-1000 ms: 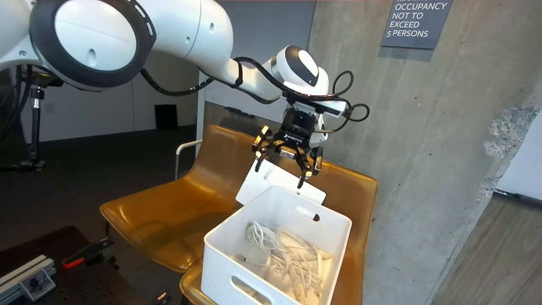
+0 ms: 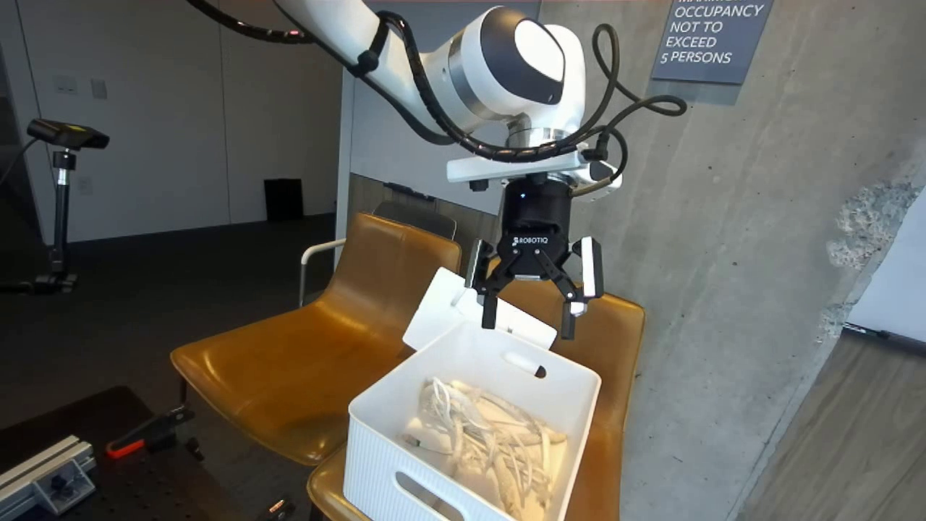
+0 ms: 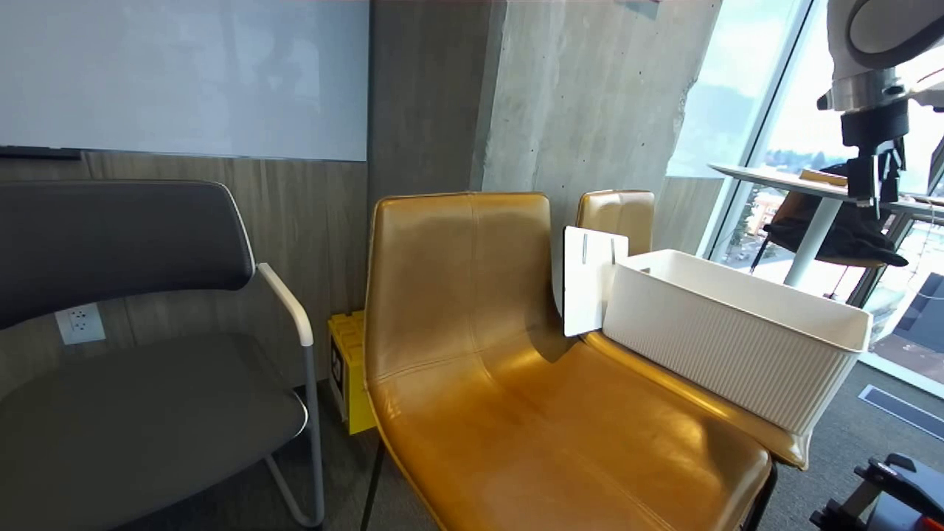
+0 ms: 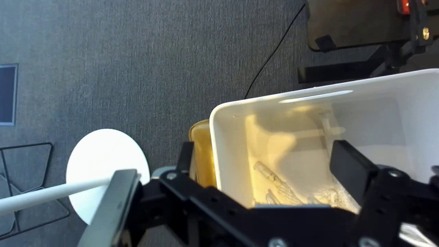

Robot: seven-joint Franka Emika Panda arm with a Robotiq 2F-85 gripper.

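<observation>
A white ribbed bin (image 2: 382,434) rests on a tan chair, with a tangle of white cables (image 2: 486,443) lying in it. My gripper (image 2: 529,328) hangs over the bin's far end in exterior view 1, fingers pointing down. It is open and nothing sits between its fingers. Behind the bin, a white lid-like panel (image 2: 434,312) leans against the chair back; exterior view 2 shows the panel (image 3: 591,279) beside the bin (image 3: 717,327). From the wrist, the bin's rim (image 4: 255,100) lies beneath my spread fingers, and part of the bin's contents is hidden by the gripper.
A second tan chair (image 2: 286,373) stands beside the bin's chair. The concrete wall (image 2: 746,260) rises close behind. A dark table (image 2: 130,469) with a clamp (image 2: 152,434) is at the lower left. A round white table (image 4: 103,160) shows in the wrist view.
The arm has swung toward the camera in exterior view 1 and my gripper has straightened from a tilt to point downward, shifting slightly right. The bin, cables and panel have stayed put.
</observation>
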